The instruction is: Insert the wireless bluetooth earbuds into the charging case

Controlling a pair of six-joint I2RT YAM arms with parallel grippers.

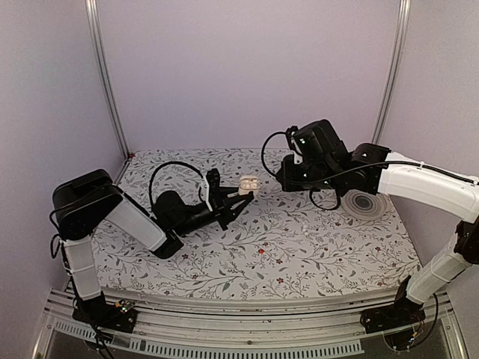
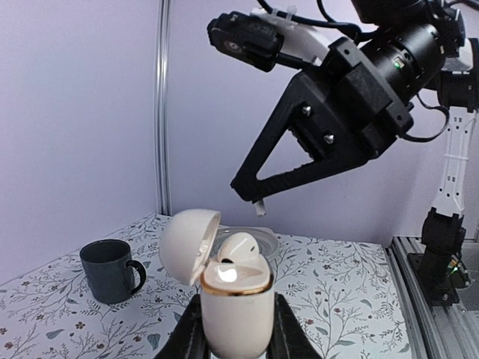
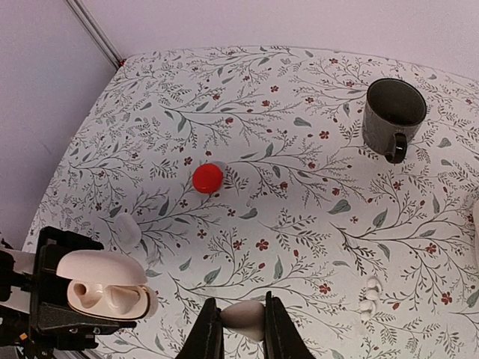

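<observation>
My left gripper [image 1: 238,196] is shut on the white charging case [image 1: 248,185], held upright with its lid swung open; in the left wrist view the case [image 2: 236,314] shows its gold rim and a white piece inside. My right gripper is shut on a small white earbud [image 3: 241,318], raised to the right of the case. In the left wrist view the earbud's stem [image 2: 260,207] pokes out below the right gripper's black body. In the right wrist view the open case [image 3: 108,295] sits at the lower left, one cavity visible.
A dark mug [image 3: 393,120] stands at the back of the floral table, with a red round object [image 3: 207,178] left of it. A round dish [image 1: 363,203] with grey rings lies on the right. Small white pieces [image 3: 370,295] lie on the cloth. The middle front is clear.
</observation>
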